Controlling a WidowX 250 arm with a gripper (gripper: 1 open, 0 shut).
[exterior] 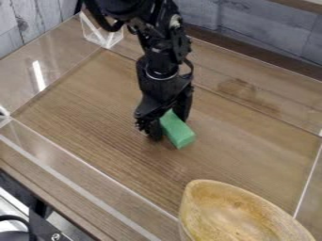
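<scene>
A green rectangular object (178,134) lies on the wooden table, partly hidden under my black gripper (160,120). My gripper hangs low over it from the top of the view, fingers around or just at its upper left end; whether they touch it cannot be seen clearly.
A cream oval bowl (236,212) sits at the bottom right. A clear plastic item (101,28) stands at the top left. The wooden table (75,122) is otherwise clear on the left and right. Black cables show at the bottom left corner.
</scene>
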